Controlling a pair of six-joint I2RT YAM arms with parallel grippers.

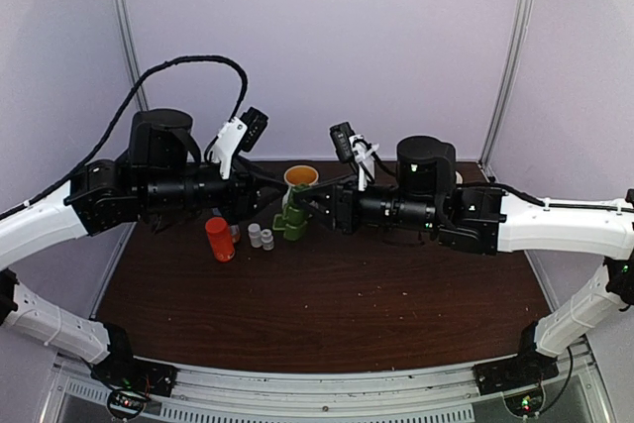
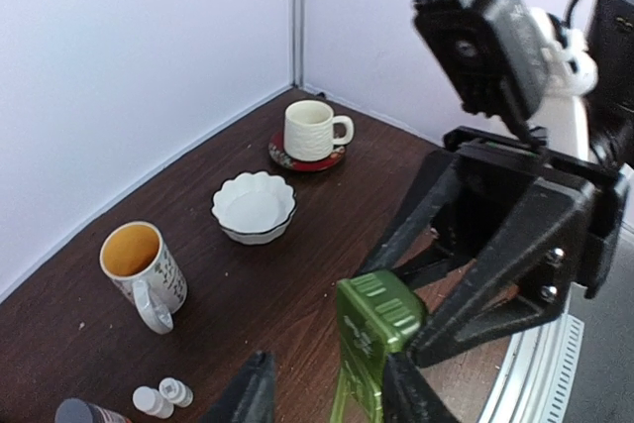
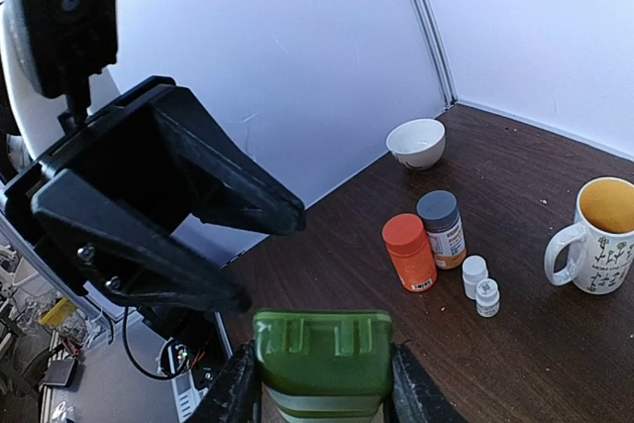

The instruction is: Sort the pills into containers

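A green container (image 1: 290,217) is held above the table in my right gripper, which is shut on it. In the left wrist view the green container (image 2: 376,329) hangs between the right fingers. My left gripper is open beside it, fingers apart and nothing between them. On the table stand an orange bottle with a red cap (image 3: 410,253), a dark-capped bottle (image 3: 442,230) and two small white bottles (image 3: 481,285). No loose pills can be made out.
A patterned mug (image 2: 149,274) with an orange inside stands at the back. Beyond it are a white scalloped bowl (image 2: 254,207) and a white cup (image 2: 309,132) on a red saucer. Another white bowl (image 3: 416,144) sits at the far left. The front of the table (image 1: 327,314) is clear.
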